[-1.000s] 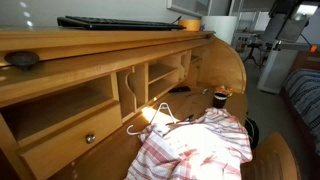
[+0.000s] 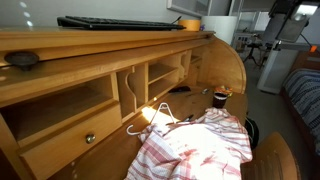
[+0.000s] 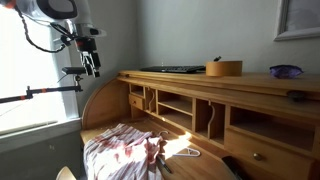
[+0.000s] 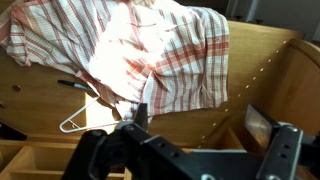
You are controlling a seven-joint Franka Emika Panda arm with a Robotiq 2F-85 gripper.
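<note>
My gripper stands open in the wrist view, its fingers [image 4: 141, 116] spread wide and empty. It hangs high above the desk, well clear of everything on it; exterior view 2 shows the gripper [image 3: 92, 68] at the upper left. A red-and-white checked cloth [image 4: 175, 62] lies crumpled on the desk surface, partly in bright sunlight. Beside it is a white wire hanger [image 4: 88, 117], flat on the wood. A dark pen-like item [image 4: 76, 85] touches or lies close to the cloth's edge.
The wooden desk has a raised shelf [image 3: 215, 82] with cubbyholes and a drawer [image 2: 75, 142]. On top sit a black keyboard [image 2: 115, 23], a round wooden box [image 3: 224, 68] and a purple bowl [image 3: 286, 71]. A dark cup [image 2: 221, 97] stands behind the cloth.
</note>
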